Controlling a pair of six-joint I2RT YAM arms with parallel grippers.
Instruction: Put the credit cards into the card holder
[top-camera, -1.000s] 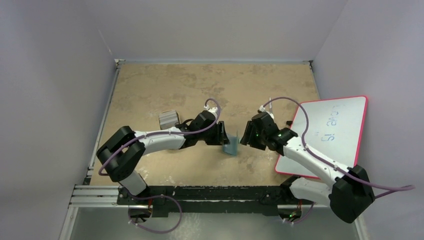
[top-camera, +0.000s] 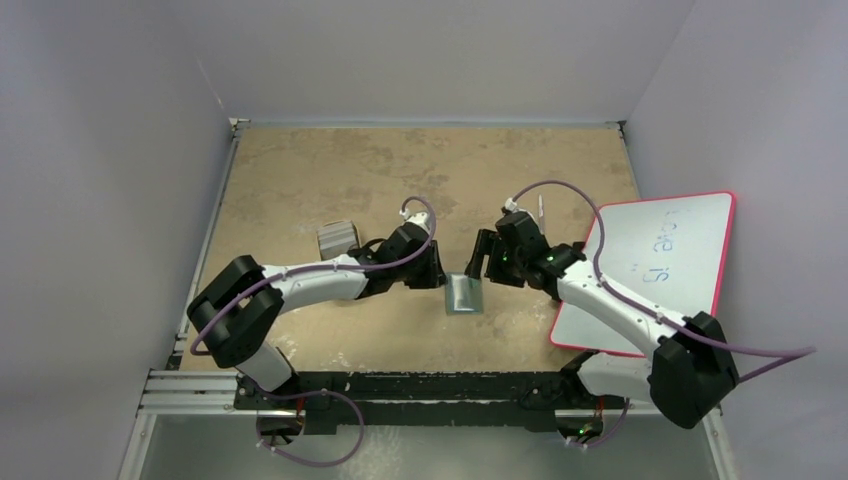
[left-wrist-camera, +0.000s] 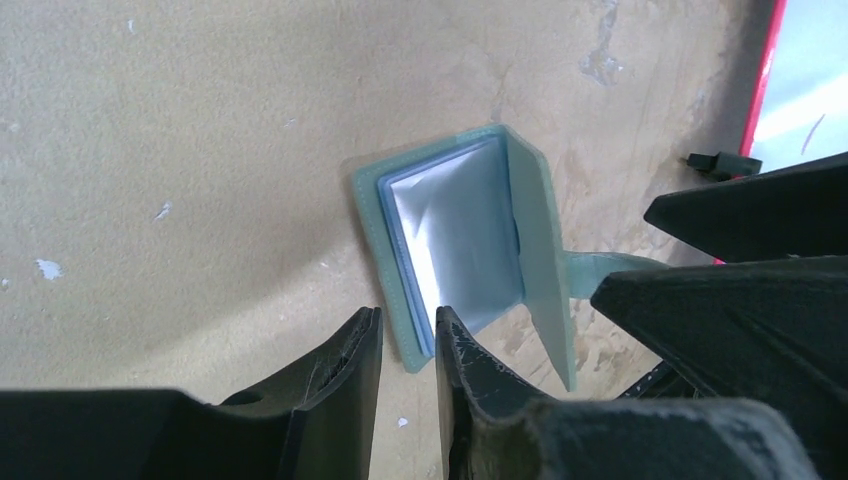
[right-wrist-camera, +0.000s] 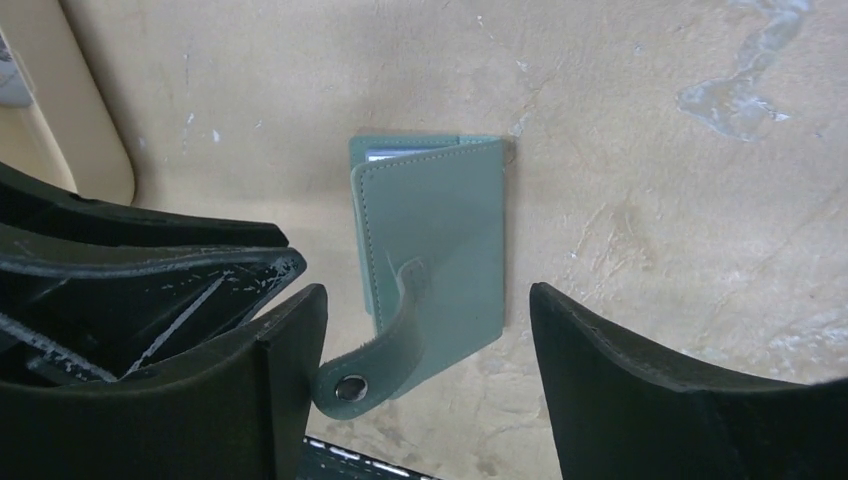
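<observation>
A grey-green card holder (top-camera: 463, 295) lies on the table between my grippers, its flap raised, a pale inner face (left-wrist-camera: 450, 230) showing in the left wrist view. In the right wrist view its outer flap (right-wrist-camera: 450, 240) and snap strap show. My left gripper is part open beside the holder, nothing between its fingertips. My right gripper stands open over the holder's strap end, which touches or lies close to its left finger. Whether any card is inside is hard to tell.
A whiteboard (top-camera: 640, 300) with a red rim lies at the right. A beige tray with a grey stack (top-camera: 337, 237) is at the left, partly behind the left arm. The back of the table is clear.
My left gripper has drawn slightly left, away from the holder. My right gripper has moved a little up and left over it. The holder's flap stands in a changed position.
</observation>
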